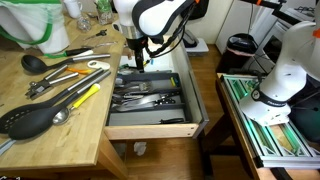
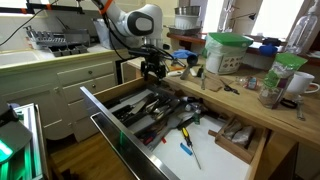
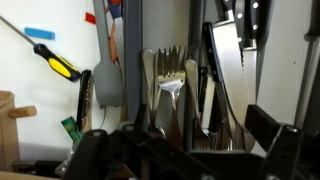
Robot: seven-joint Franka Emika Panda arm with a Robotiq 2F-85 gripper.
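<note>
My gripper (image 1: pixel 146 57) is open above the far part of the drawer, its fingers pointing down with nothing visible between them. In exterior view 2 the gripper (image 2: pixel 153 78) hangs over the utensil side of the drawer. From the wrist, the gripper looks down on a compartment with several forks (image 3: pixel 172 80); knives with bright blades (image 3: pixel 230 70) lie to the right of them. Left of the forks is a divider, and past it a yellow-and-black screwdriver (image 3: pixel 58 63) and a small blue strip (image 3: pixel 40 33) on the white drawer bottom.
The open drawer's front (image 1: pixel 150 130) sticks out beside the wooden counter (image 1: pixel 35 95). On that counter lie black ladles (image 1: pixel 30 122), tongs and a yellow-handled tool (image 1: pixel 85 96). Pots and containers (image 2: pixel 228 52) stand at the back. A wooden box (image 2: pixel 235 135) sits inside the drawer.
</note>
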